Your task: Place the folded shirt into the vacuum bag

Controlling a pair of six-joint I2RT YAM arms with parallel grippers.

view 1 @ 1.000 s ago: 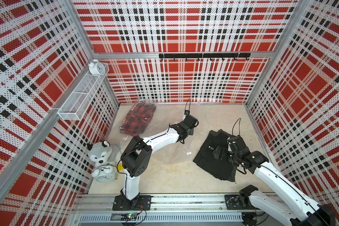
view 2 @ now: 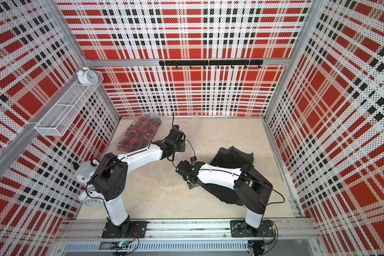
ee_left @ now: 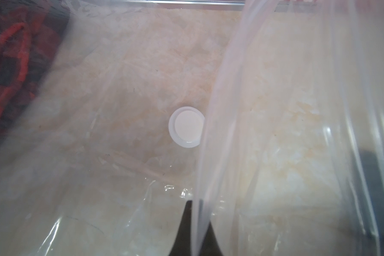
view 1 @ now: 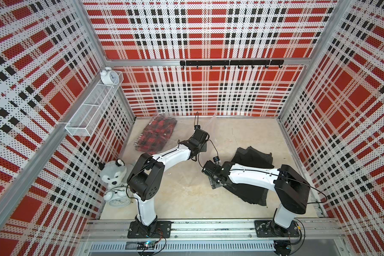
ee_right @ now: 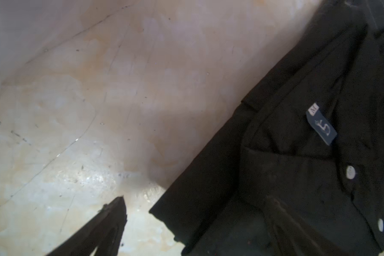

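The black folded shirt (view 1: 249, 155) lies on the right of the table, label and buttons showing in the right wrist view (ee_right: 311, 179). The clear vacuum bag (ee_left: 115, 85) spreads over the middle and left, with a red-black plaid item (view 1: 155, 134) under or inside it. My left gripper is shut on a raised fold of the bag film, a white round valve ahead of it. My right gripper is open, low over the shirt's left edge, one finger over bare table, the other over the cloth.
A plush husky (view 1: 115, 170) and alarm clock (view 1: 119, 199) sit at the left front. A wire basket (view 1: 89, 111) with a clock hangs on the left wall. Bare table shows at the back right and front middle.
My right gripper has moved left, from over the shirt's right part to its left edge. My left gripper has shifted a little left with the bag film. The shirt lies in place.
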